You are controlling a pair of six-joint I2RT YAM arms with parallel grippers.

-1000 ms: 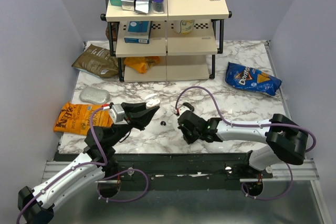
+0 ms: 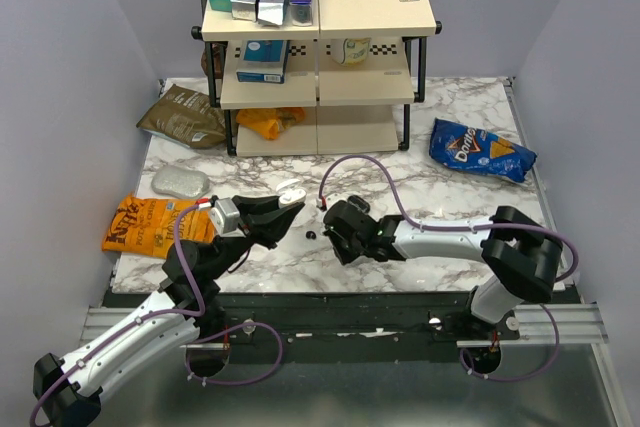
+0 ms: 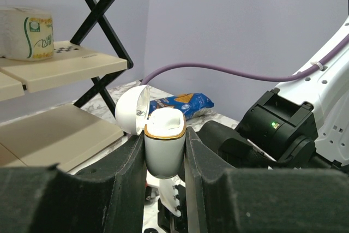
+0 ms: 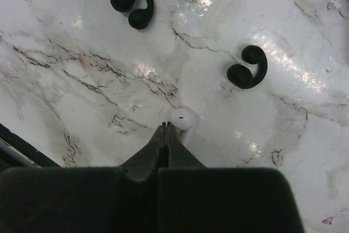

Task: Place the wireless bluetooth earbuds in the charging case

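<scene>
Upright between the fingers of my left gripper is the white charging case (image 3: 163,162), its lid tipped back on the left side. The case also shows in the top view, above the table at the left arm's tip. In the right wrist view a white earbud (image 4: 184,118) lies on the marble, its stem partly hidden behind my right gripper. Those fingertips are shut together with nothing between them, just beside the earbud's round head; whether they touch it I cannot tell.
Two black clip-shaped pieces (image 4: 133,5) lie farther up the marble. A shelf (image 2: 318,87) stands at the back. Chip bags, including a blue one (image 2: 482,151), lie toward the sides. Marble is bare around the earbud.
My right gripper has moved left in the top view. The left arm and case stay put.
</scene>
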